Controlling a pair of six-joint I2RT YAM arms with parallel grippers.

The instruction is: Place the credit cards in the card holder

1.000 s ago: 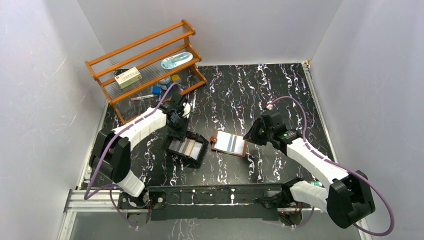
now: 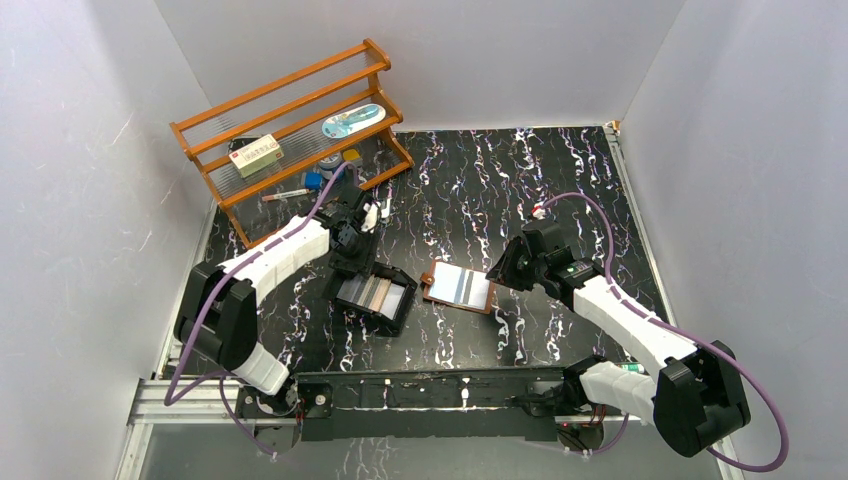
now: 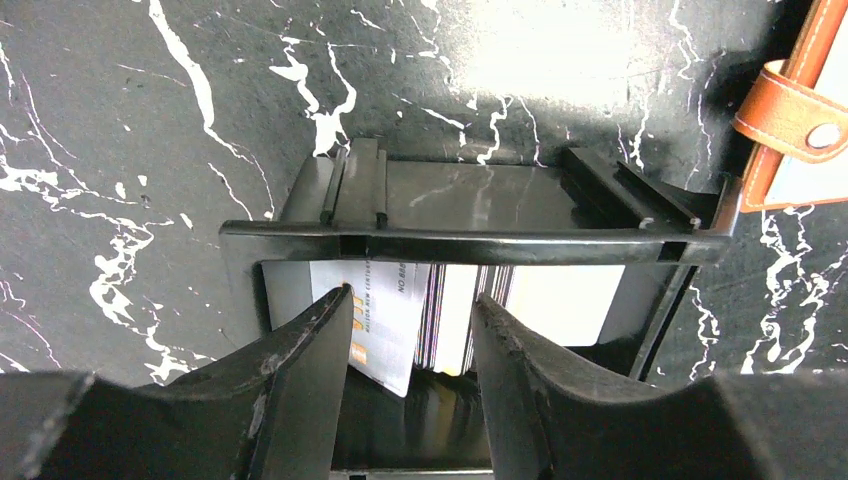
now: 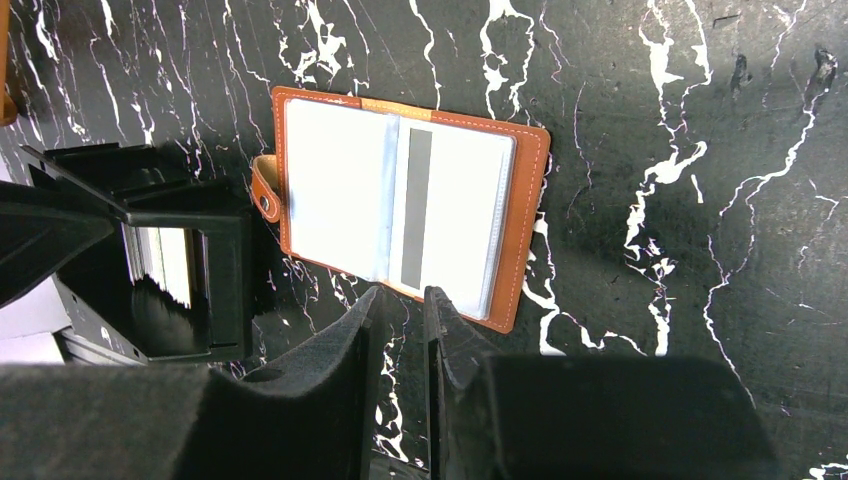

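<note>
Several credit cards stand in a black box left of centre. The leftmost card, whitish with orange print, leans at a slant. Over the box hangs my left gripper, its open fingers in front of the cards in the left wrist view; nothing is visibly clamped. The brown leather card holder lies spread open right of the box, with clear sleeves and a grey-striped white card in the right one. At the holder's near edge in the right wrist view, my right gripper has a narrow empty gap between its fingers.
A wooden rack at the back left carries a small carton and a light-blue pack. The holder's snap strap points toward the box. Bare marble tabletop lies behind the holder.
My left arm has shifted slightly to the left in the top view. The box, the holder and the right arm look unmoved.
</note>
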